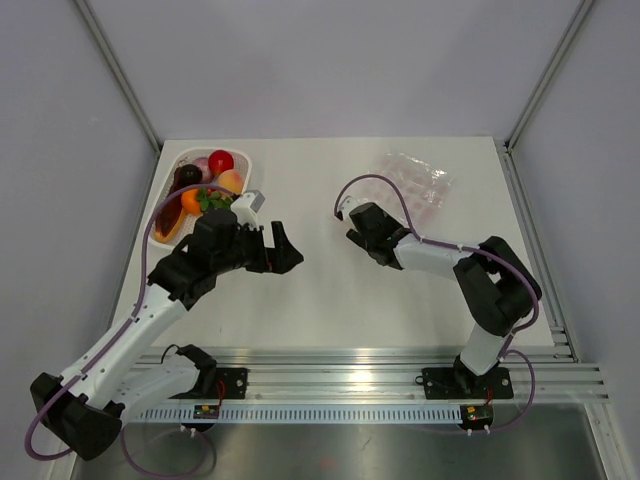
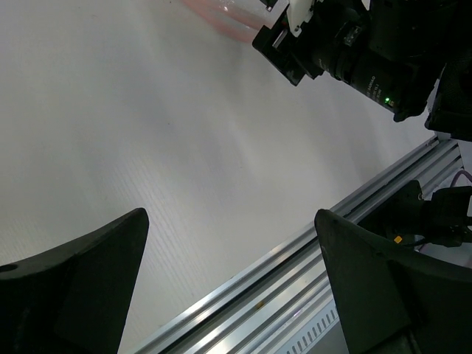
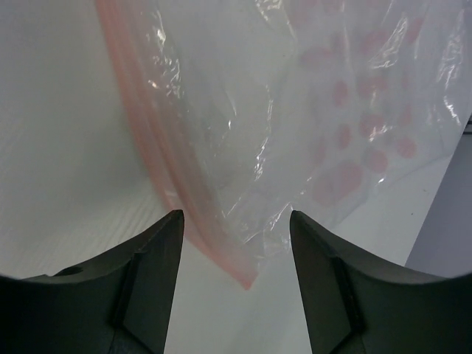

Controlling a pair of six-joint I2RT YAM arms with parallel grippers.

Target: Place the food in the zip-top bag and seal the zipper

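The zip top bag lies flat and see-through on the white table's right half, its pinkish zipper edge seen close in the right wrist view. My right gripper is open just over the near end of that edge. My left gripper is open over bare table, left of the bag and beside the food container. In that container are foods including a red round one, an orange one and a dark one.
Bare table fills the centre and front. Metal rails run along the front edge, and grey walls stand at the back and sides.
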